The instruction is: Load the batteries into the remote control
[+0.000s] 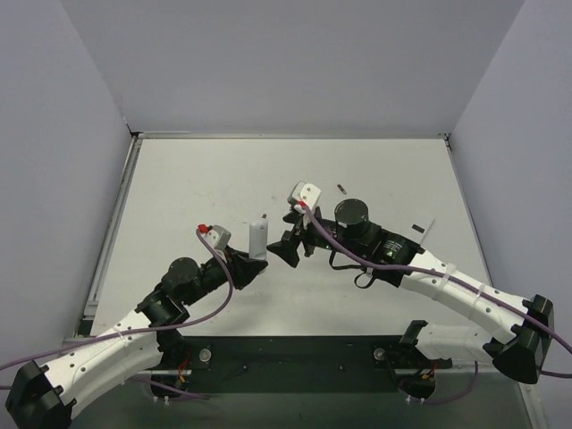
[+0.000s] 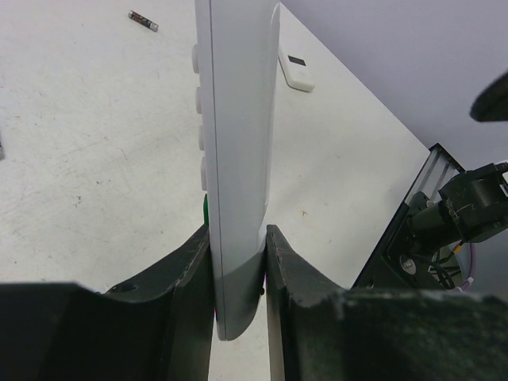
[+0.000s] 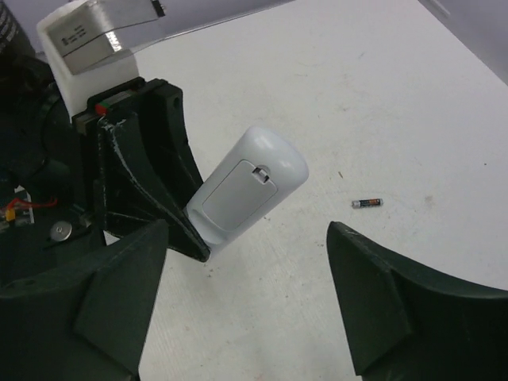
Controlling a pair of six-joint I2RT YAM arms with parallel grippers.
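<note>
My left gripper [image 1: 255, 259] is shut on the lower end of the white remote control [image 1: 258, 238], which stands up out of its fingers. In the right wrist view, the remote's back shows with the battery cover [image 3: 240, 193] lying over the compartment, a small latch at its upper end; inside is hidden. My right gripper is open just right of the remote, its fingers wide apart and nothing between them. A battery [image 3: 367, 203] with a dark and orange wrapper lies on the table. Another small battery-like piece [image 1: 341, 189] rests farther back.
A flat white object [image 1: 422, 231] with a dark patch lies at the table's right side, behind the right arm. Grey walls [image 1: 295, 71] bound the white table. Its back left area is clear.
</note>
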